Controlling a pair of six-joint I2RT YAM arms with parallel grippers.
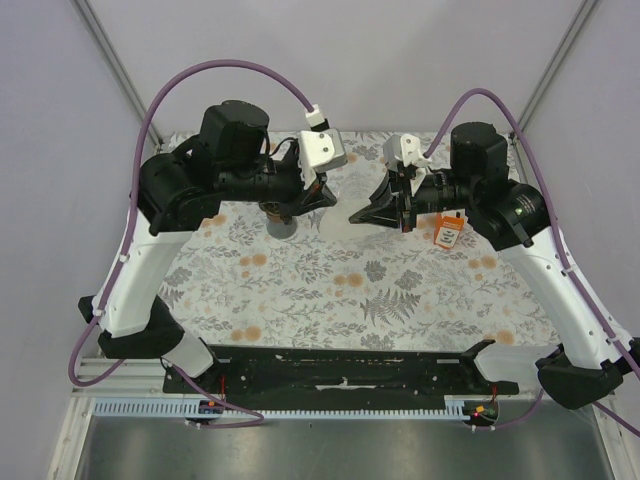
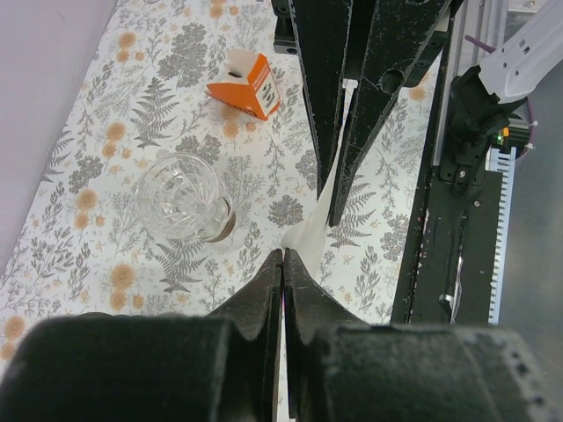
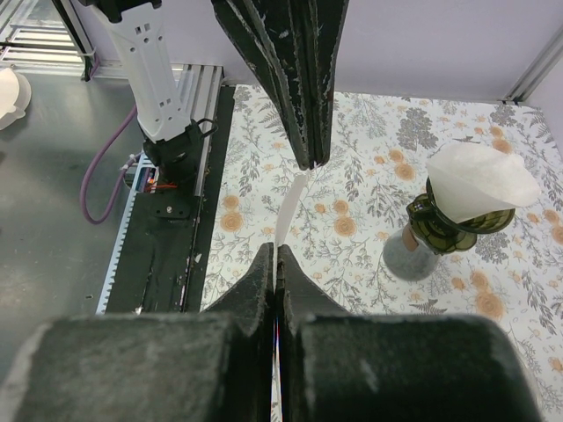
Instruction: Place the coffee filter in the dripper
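Note:
Both grippers are at the middle of the top view, tips close together with the white paper filter point(image 2: 304, 237) between them. My left gripper is shut on the filter, as is my right gripper point(image 1: 362, 212), whose fingers have the thin white paper point(image 3: 289, 207) running into them. The green dripper point(image 3: 440, 237) stands on a grey base behind the grippers, partly hidden in the top view, with white paper point(image 3: 479, 180) over it in the right wrist view.
An orange carton point(image 1: 447, 230) stands at the back right. A clear glass vessel point(image 2: 176, 195) stands behind the grippers. The patterned mat point(image 1: 260, 310) is free toward the front.

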